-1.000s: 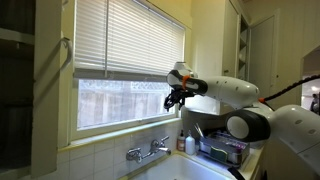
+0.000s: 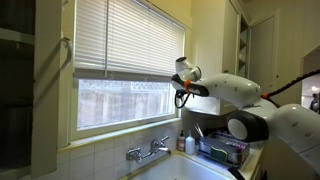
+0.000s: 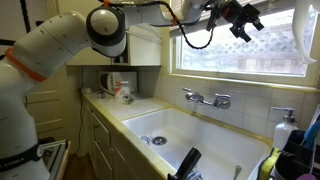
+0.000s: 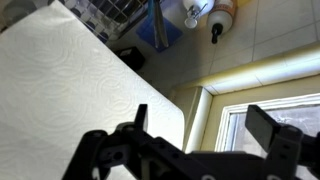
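Observation:
My gripper (image 2: 181, 98) is raised high beside the window, well above the sink counter. In the wrist view its two dark fingers stand wide apart, and the gripper is open with nothing between them. A white, textured paper towel roll (image 4: 70, 85) fills the left of that view, close to the left finger. In exterior view 2 part of the white roll (image 3: 303, 28) shows right of the gripper (image 3: 249, 29). Whether the finger touches it I cannot tell.
Below are soap bottles (image 2: 181, 143), a dish rack (image 2: 222, 149), the white sink (image 3: 200, 140) and a wall faucet (image 3: 207, 100). Window blinds (image 2: 125, 38) and the window frame (image 4: 270, 105) lie close to the gripper. A wall cabinet (image 2: 215, 45) stands behind the arm.
Over the last second my gripper and wrist have risen a little and tilted, with the fingers shifting slightly right in exterior view 1. The objects around the sink have not moved.

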